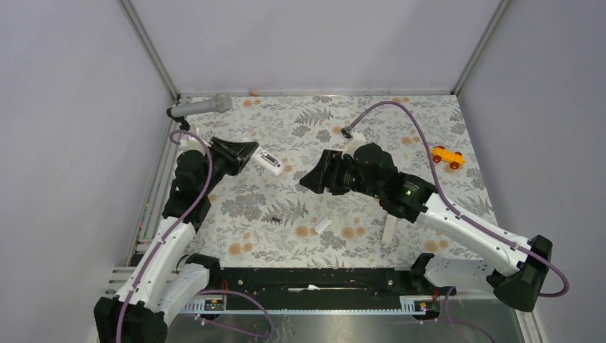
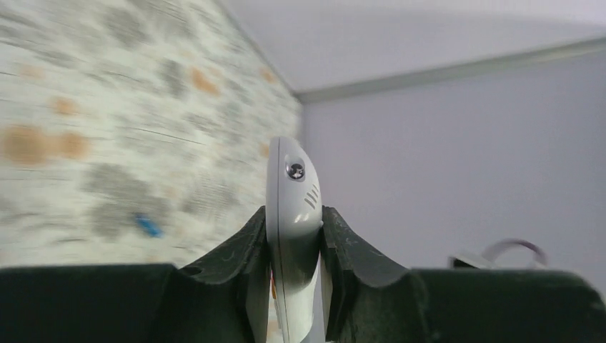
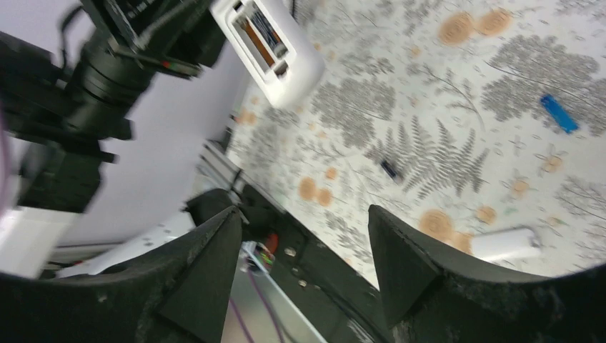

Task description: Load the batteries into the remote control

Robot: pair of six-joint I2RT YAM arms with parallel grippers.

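A white remote control [image 1: 266, 159] [image 3: 286, 75] is held aloft in my left gripper [image 1: 246, 148], its battery compartment uncovered and showing cells inside in the right wrist view. My right gripper [image 1: 314, 175] stands open, empty, to the right of the remote. A blue battery [image 3: 559, 113] [image 2: 148, 224] and a small dark piece [image 1: 276, 219] [image 3: 391, 169] lie on the floral mat. A white piece [image 1: 321, 224] [image 3: 504, 244], perhaps the cover, lies near the front.
A yellow toy car [image 1: 446, 156] sits at the right edge. A grey microphone-like object [image 1: 207, 106] is on a stand at the back left. A light strip [image 1: 389, 227] lies at front right. The back middle of the mat [image 1: 293, 118] is clear.
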